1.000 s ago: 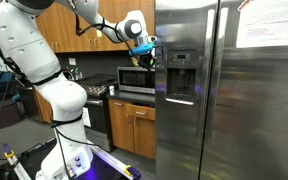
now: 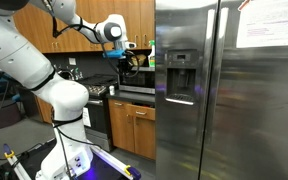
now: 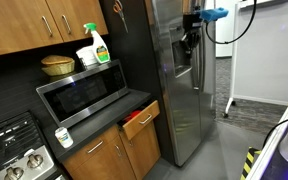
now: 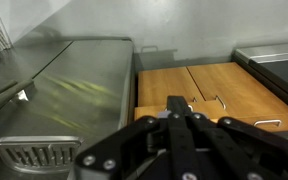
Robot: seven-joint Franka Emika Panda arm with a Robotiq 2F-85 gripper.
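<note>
My gripper [image 2: 125, 70] hangs high in front of the kitchen counter, left of the steel fridge [image 2: 182, 70]. In the wrist view, the gripper is shut at the bottom, and nothing shows between its fingers. Beyond it are wooden cabinet doors [image 4: 164, 84] with metal handles. A wooden drawer [image 3: 140, 122] stands pulled out below the counter, with something red in it. The gripper [image 3: 192, 44] is in the air before the fridge in the second exterior view, touching nothing that I can see.
On the counter stand a microwave [image 3: 84, 98] and a white cup [image 3: 63, 136]. A spray bottle [image 3: 100, 44] and a woven basket [image 3: 57, 65] sit on top of the microwave. At the left is a stove [image 3: 22, 158]. Open floor lies before the cabinets.
In exterior view 1 the arm has swung left, away from the fridge, and the gripper has come somewhat lower. The fridge and cabinets look unchanged.
</note>
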